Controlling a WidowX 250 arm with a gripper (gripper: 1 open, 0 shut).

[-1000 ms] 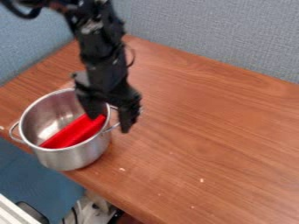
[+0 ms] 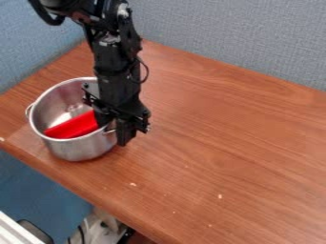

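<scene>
A steel pot (image 2: 51, 103) with side handles stands at the left end of the wooden table, a red elongated object (image 2: 71, 128) lying inside it. The black gripper (image 2: 110, 124) is lowered at the pot's right rim, by the handle there. Its fingertips are dark against the arm, and what lies between them cannot be made out clearly.
The wooden table (image 2: 230, 143) is bare to the right and behind the pot, apart from small specks. Grey-blue partitions (image 2: 230, 38) border it at the back and left. The table's near edge runs just below the pot.
The pot with the red object has shifted slightly up and right, away from the near edge, and the gripper has moved slightly with it.
</scene>
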